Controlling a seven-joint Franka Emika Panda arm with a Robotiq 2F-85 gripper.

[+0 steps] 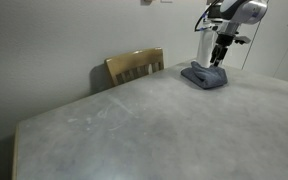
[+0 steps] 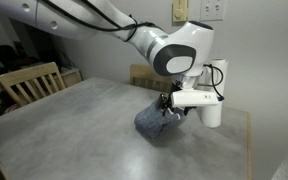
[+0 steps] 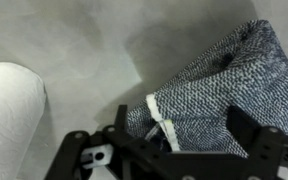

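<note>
A dark grey-blue cloth lies bunched on the table near its far right corner. Its woven texture and a pale strip show in the wrist view, where the cloth spreads below the fingers. My gripper is open, its two dark fingers apart above the cloth. Seen from the second exterior camera, the gripper points down at the cloth, close to its right part. Whether the fingertips touch the fabric I cannot tell.
A white paper roll stands upright right beside the arm, close to the gripper. Wooden chairs line the table edge. Most of the grey tabletop is bare.
</note>
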